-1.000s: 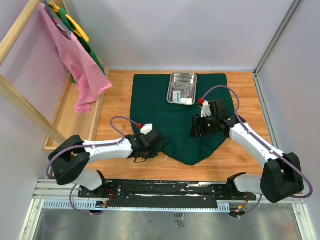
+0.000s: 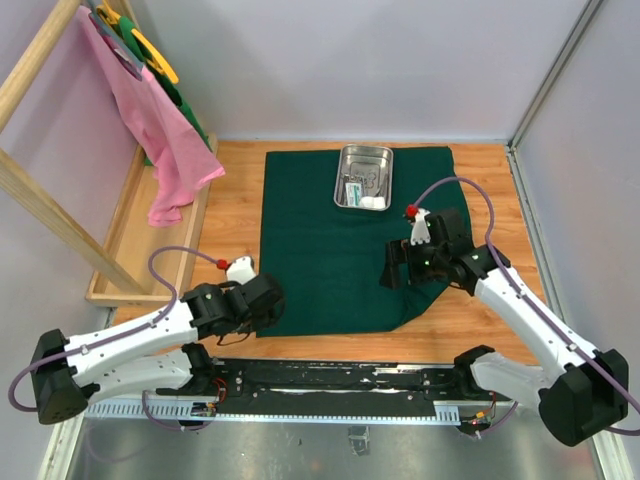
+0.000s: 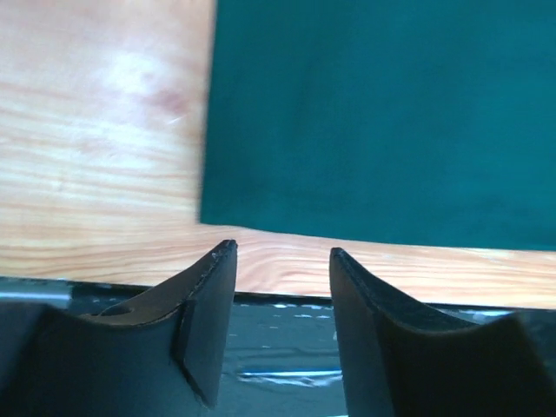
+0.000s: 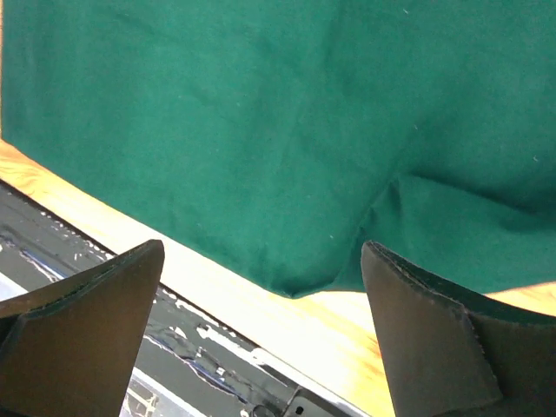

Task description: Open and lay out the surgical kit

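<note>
Dark green cloth (image 2: 330, 250) lies spread over the wooden table, its near right part folded as the right wrist view shows. At its far side rests a metal tray (image 2: 364, 149) holding a small white-and-teal packet (image 2: 354, 194), a white round item (image 2: 373, 203) and some metal tools. My left gripper hangs over the cloth's near left corner, its fingers apart and no cloth visible between them. Over the cloth's right part, my right gripper stands wide open and empty, near the fold (image 4: 408, 195).
A wooden rack (image 2: 75, 225) on the left bears a pink cloth (image 2: 160, 140) and hangers. Bare table (image 2: 230, 215) shows left of the green cloth. A black rail (image 2: 330, 385) runs along the near edge.
My left gripper moved left and nearer, and the cloth's near left corner came with it and now lies flatter. The right gripper opened and shifted only slightly.
</note>
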